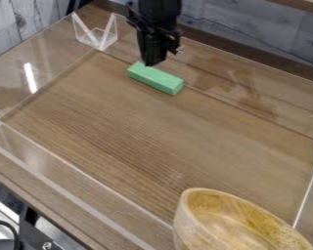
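Observation:
A green block (pixel 156 80) lies on the wooden table (pixel 133 146), toward the back middle. My black gripper (pixel 146 51) is above it and a little behind, apart from it. The fingertips are small and dark; whether they are open or shut, or hold anything, is unclear.
A cream-coloured bowl (pixel 238 223) sits at the front right corner. A clear V-shaped holder (pixel 97 29) stands at the back left. The table's edges run along the left and back; the centre of the surface is clear.

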